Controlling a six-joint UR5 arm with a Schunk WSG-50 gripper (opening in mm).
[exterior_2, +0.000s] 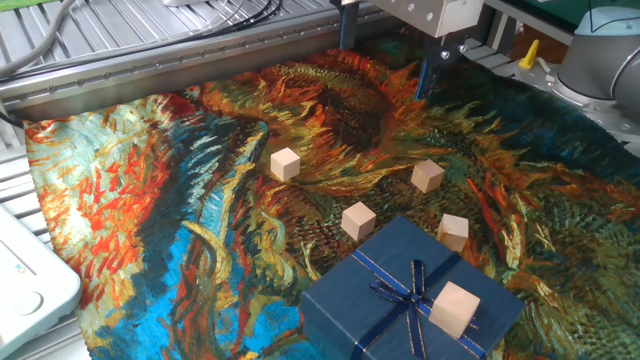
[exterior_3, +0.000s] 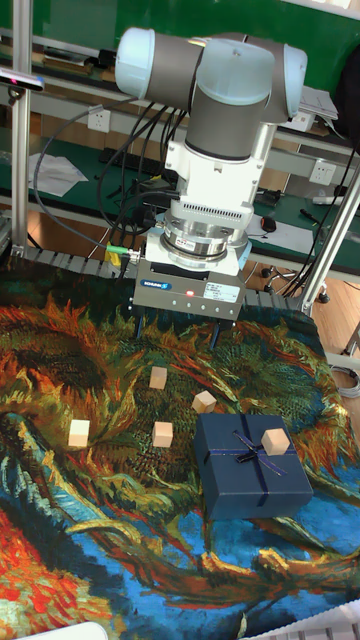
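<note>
A dark blue gift box with a ribbon bow lies on the patterned cloth, and one wooden cube rests on its lid beside the bow. Several more plain wooden cubes sit apart on the cloth: one cube farthest from the box, another cube nearer the arm, a third cube by the box and a further cube close against the box's edge. My gripper hangs over the cloth's back edge, behind the cubes. Its fingers are spread wide, with nothing between them.
The painted cloth covers the table. A metal rail runs along one edge, and a white device stands at the left corner. A yellow cone-shaped piece is near the arm. Open cloth lies left of the cubes.
</note>
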